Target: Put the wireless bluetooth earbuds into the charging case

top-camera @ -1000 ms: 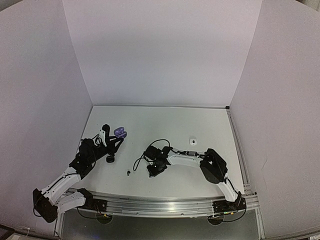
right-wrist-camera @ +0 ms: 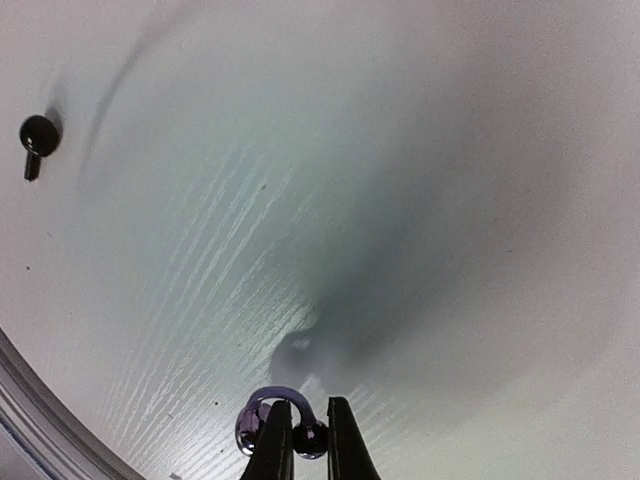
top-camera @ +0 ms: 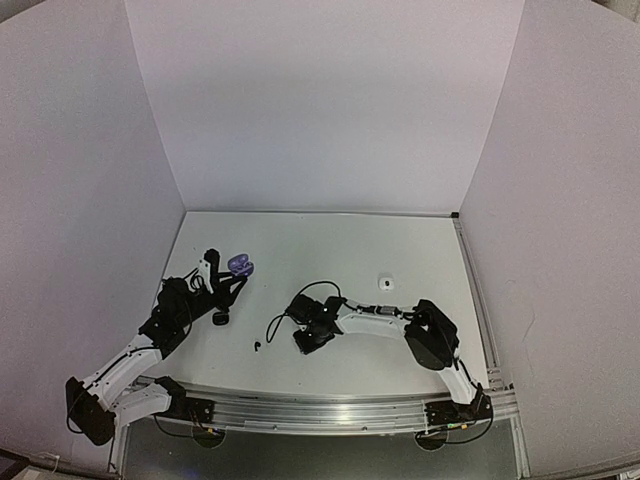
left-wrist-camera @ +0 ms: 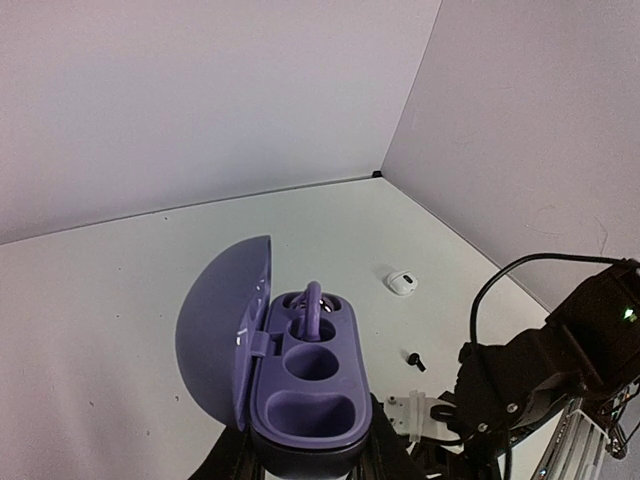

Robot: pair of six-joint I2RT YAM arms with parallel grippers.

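Observation:
My left gripper (top-camera: 242, 279) is shut on the purple charging case (left-wrist-camera: 310, 375), held up at the left of the table. The case's lid (left-wrist-camera: 225, 330) stands open, and one purple clip-shaped earbud (left-wrist-camera: 313, 312) sits in the far end of its openings; the nearer openings are empty. Low over the middle front of the table, my right gripper is shut on another purple earbud (right-wrist-camera: 275, 394), whose curved band arches left of the fingers and whose dark ball shows between them. A shadow with a rounded tip falls on the table beyond it.
A small black earbud-like piece (right-wrist-camera: 40, 135) lies on the table left of my right gripper. Farther back at the right rests a small white case (top-camera: 386, 283). Between the case and my right gripper, the table (top-camera: 275, 285) is mostly clear.
The right arm has shifted very slightly, its elbow a little to the right and down. The left arm and the purple case look unmoved.

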